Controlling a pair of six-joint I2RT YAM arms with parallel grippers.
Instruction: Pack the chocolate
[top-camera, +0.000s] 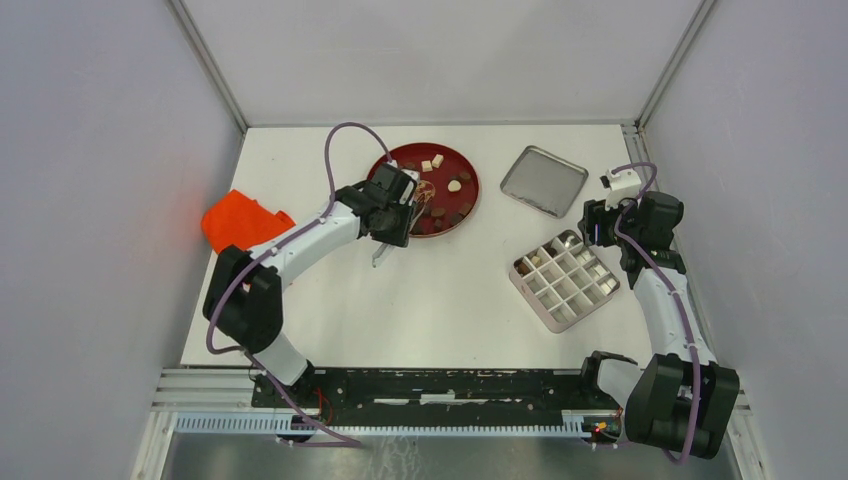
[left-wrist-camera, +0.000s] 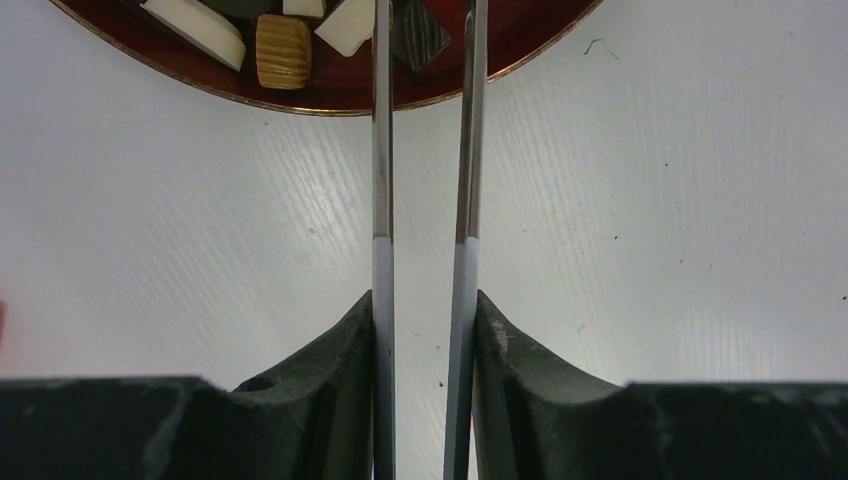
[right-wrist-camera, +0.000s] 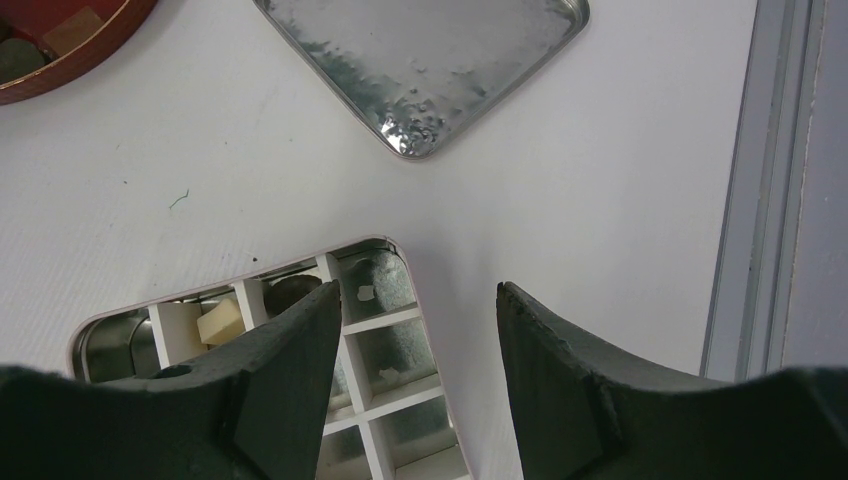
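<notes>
My left gripper is shut on metal tongs (left-wrist-camera: 383, 160), whose two arms reach over the round red plate (left-wrist-camera: 345, 110). The tips lie beyond the left wrist view's top edge, so whether they pinch anything cannot be told. Chocolates lie on the plate: a ridged tan piece (left-wrist-camera: 283, 52), a dark striped piece (left-wrist-camera: 420, 38) and white pieces (left-wrist-camera: 348, 25) among them. At the right stands the divided box (top-camera: 533, 309), with a cream piece (right-wrist-camera: 222, 322) and a dark round one (right-wrist-camera: 292, 292) in its cells. Above its corner, my right gripper is open and empty.
An empty grey metal tray (top-camera: 545, 180) lies behind the box. Orange cloth (top-camera: 240, 222) is spread at the left of the table (top-camera: 450, 320). Bare table separates plate and box.
</notes>
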